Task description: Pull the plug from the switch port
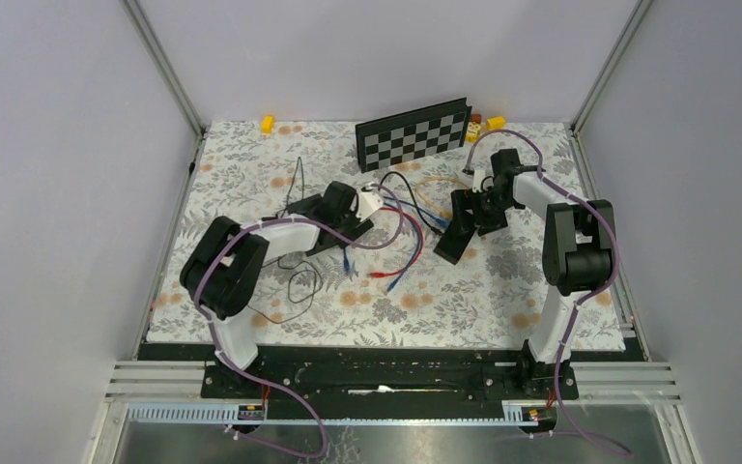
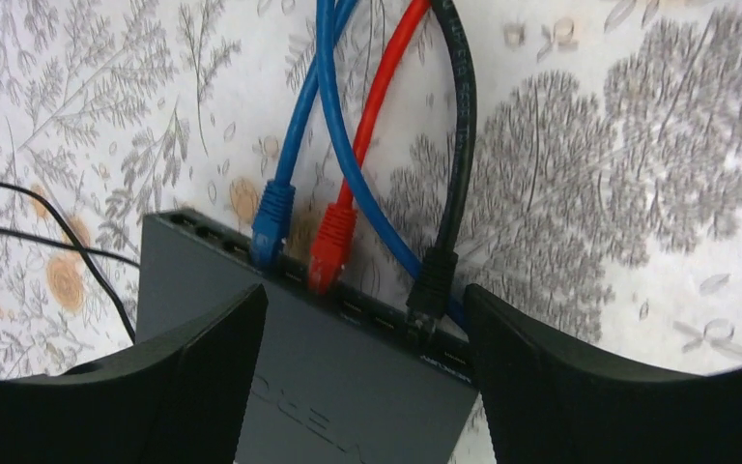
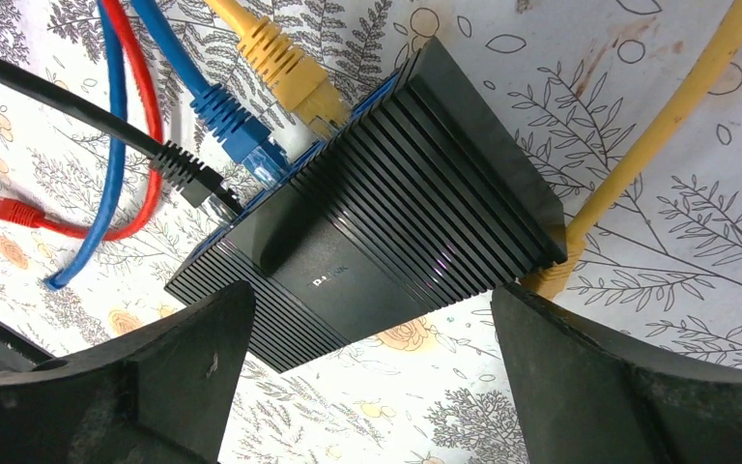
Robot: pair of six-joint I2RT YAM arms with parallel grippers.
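In the left wrist view a dark switch [image 2: 319,387] has a blue plug [image 2: 272,222], a red plug [image 2: 330,249] and a black plug [image 2: 432,285] in its ports. My left gripper is part open over it, fingertips either side of the plugs, nothing visibly held. My right gripper stands open over a second, ribbed switch [image 3: 367,232], which has black [image 3: 188,179], blue [image 3: 242,130] and yellow [image 3: 295,72] plugs along its upper edge.
A checkerboard panel [image 1: 411,135] stands at the back, with small yellow objects [image 1: 267,124] nearby. Loose thin cables lie on the front left of the patterned cloth, where there is some free room.
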